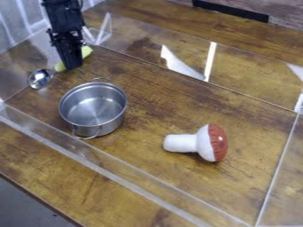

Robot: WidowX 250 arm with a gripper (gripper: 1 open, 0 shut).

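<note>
My black gripper (69,60) reaches down at the upper left, its fingertips beside a small yellow-green object (81,53) that is partly hidden behind it. The fingers look close together; whether anything is between them is hard to see. A shiny metal ladle or spoon (42,79) lies just below and left of the gripper. A steel pot (92,109) with two handles stands to the front right of it.
A white toy mushroom with a red cap (201,142) lies on the right of the wooden table (154,177). Clear plastic walls border the work area. The middle and right rear are clear.
</note>
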